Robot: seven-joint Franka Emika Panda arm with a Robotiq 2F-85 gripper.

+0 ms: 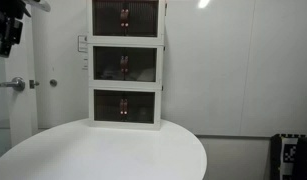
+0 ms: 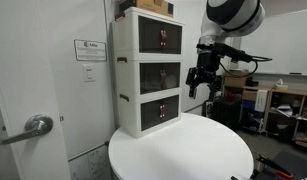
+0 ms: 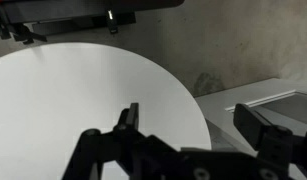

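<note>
A white three-tier cabinet with dark doors and reddish handles stands at the back of a round white table. In exterior view 2 the same cabinet rises at the table's far side, all its doors closed. My gripper hangs in the air above the table, to the right of the cabinet and apart from it. Exterior view 1 catches only part of the arm at the top left corner. In the wrist view the gripper is open, its fingers wide apart with nothing between them; table and floor lie below.
The tabletop is bare in front of the cabinet. A door with a metal handle is at the left. Shelves with boxes stand behind the arm at the right. Cardboard boxes sit on the cabinet's top.
</note>
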